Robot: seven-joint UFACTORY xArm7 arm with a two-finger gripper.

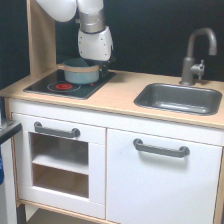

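Observation:
A teal pot [82, 75] with a tan rim or handle sits on the black cooktop [60, 88] of a toy kitchen, towards the back. The white and grey robot arm [95, 44] reaches down from the top of the view, just above and behind the pot. My gripper [102, 68] is dark against the dark backdrop at the pot's right rear side. Its fingers are too small and partly hidden, so whether they touch the pot cannot be made out.
To the right, a grey sink [178, 97] with a tall faucet [190, 62] is set into the wooden countertop [120, 92]. Bare counter lies between cooktop and sink. Below are a closed oven door [42, 152] and a white cabinet door [160, 180].

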